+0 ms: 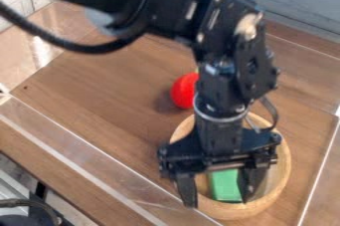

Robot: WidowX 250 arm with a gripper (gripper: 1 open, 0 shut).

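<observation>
My black gripper hangs open over a round wooden bowl, its fingers reaching down into it. A green block lies in the bowl between the fingers, partly hidden by the gripper. A red round object sits on the wooden surface behind the bowl, partly covered by the arm.
The wooden surface has clear room to the left of the bowl. A clear raised edge runs along the near left side, and a pale wall stands at the back.
</observation>
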